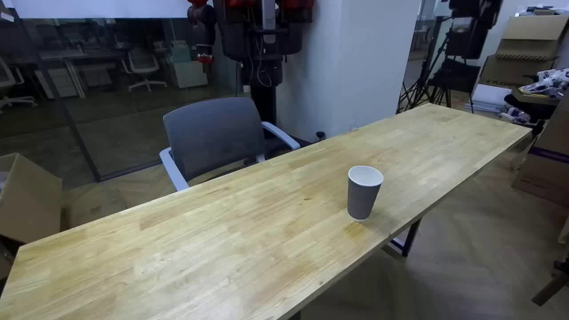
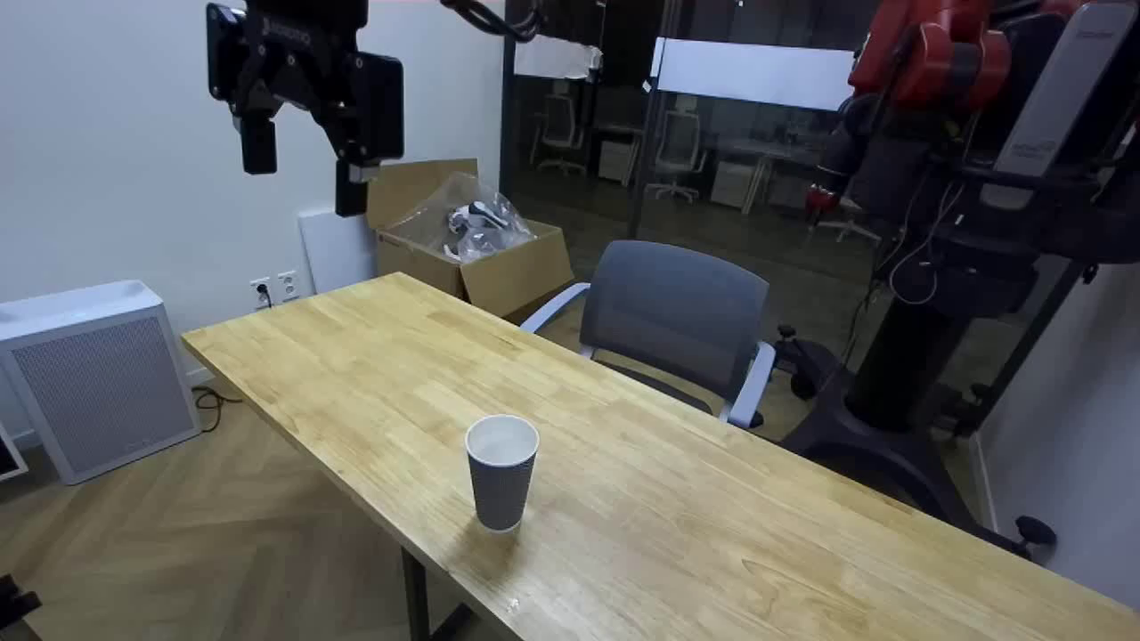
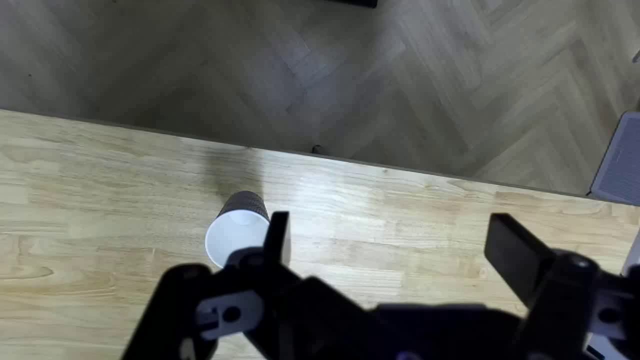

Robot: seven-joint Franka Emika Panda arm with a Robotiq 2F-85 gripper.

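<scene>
A grey ribbed paper cup (image 1: 363,196) with a white inside stands upright on the wooden table (image 1: 213,256), close to one long edge. In the second exterior view the same cup (image 2: 501,486) is alone on the tabletop. My black gripper (image 2: 304,171) hangs high above the table there, its fingers wide open and empty. From the wrist, the cup (image 3: 237,235) appears beyond the left finger, which hides part of its rim; it is not between the fingers. Only bare tabletop shows in the gap of the gripper.
A grey mesh chair (image 2: 679,310) is drawn up at one long side. An open cardboard box (image 2: 513,267) and a white boxy unit (image 2: 101,374) stand on the floor past the table's end. Apart from the cup, the tabletop is clear.
</scene>
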